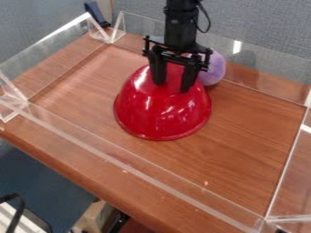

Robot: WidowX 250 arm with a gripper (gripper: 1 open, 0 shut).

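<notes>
A red dome-shaped object [162, 116], like an upturned bowl, sits on the wooden table in the middle of the camera view. My black gripper [175, 75] is lowered from above over its top, with fingers on the upper part of the dome; whether they hold it I cannot tell. A purple round object [214, 69] lies behind the dome at the right, partly hidden by my gripper and the dome.
Clear plastic walls edge the wooden table [91, 91] on its sides. Bare wood is free to the left, right and front of the dome. A blue-grey floor lies below at the lower left.
</notes>
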